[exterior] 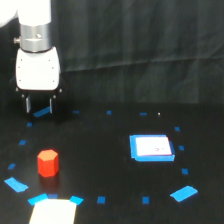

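Note:
A red block with a hexagonal outline stands on the black table at the left. My gripper hangs at the upper left of the picture, behind the block and apart from it. Its two dark fingers are spread, and nothing shows between them. To the right lies a white rectangle framed in blue. At the bottom edge is a pale cream square, partly cut off by the frame, with blue at its upper corners.
Small blue marks dot the black surface. Larger blue strips lie near the left edge and at the right. The middle of the table, between the block and the white rectangle, is clear. A dark curtain hangs behind.

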